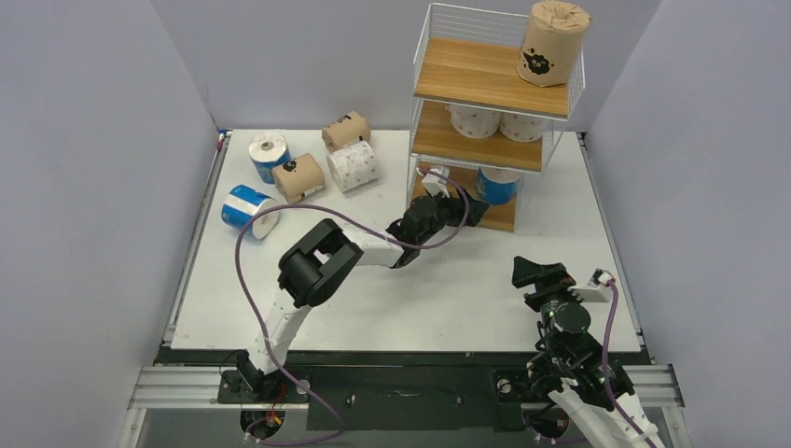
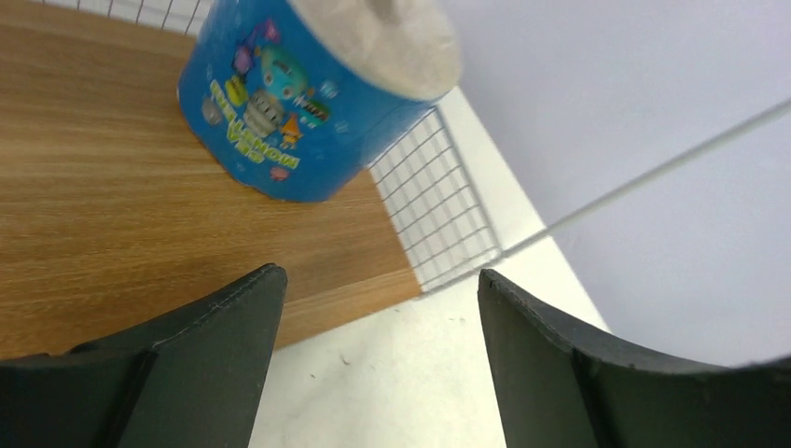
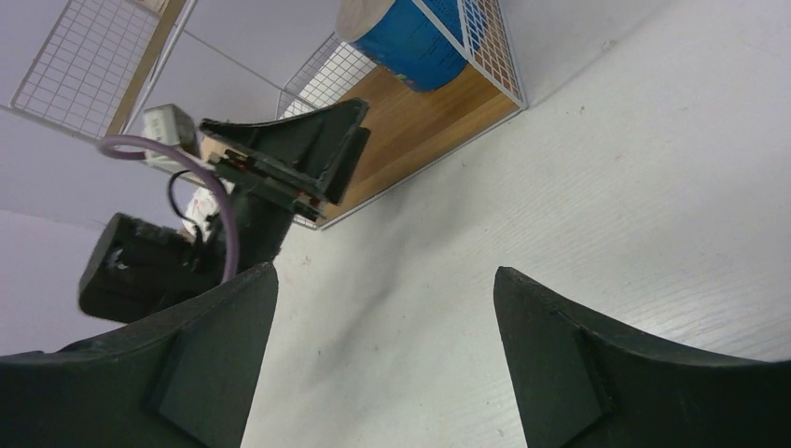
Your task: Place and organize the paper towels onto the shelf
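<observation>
On the bottom board of the shelf stands a blue roll (image 2: 280, 103), upright at its right side. My left gripper is open in front of that board, apart from the roll, its fingers empty. The middle board bears two white dotted rolls (image 1: 475, 120), and a brown roll (image 1: 552, 42) stands on the shelf's top board (image 1: 471, 75). Several rolls are on the table at the left: a blue one (image 1: 244, 207), another blue one standing (image 1: 269, 154), two brown ones (image 1: 299, 177) and a white dotted one (image 1: 353, 166). My right gripper is open and empty over the table.
Wire mesh (image 2: 438, 201) and thin posts bound the shelf's sides. The left part of the bottom board is bare, as is the left of the top board. A purple cable (image 1: 244, 271) loops over the left arm. The table (image 1: 438, 308) is clear in front.
</observation>
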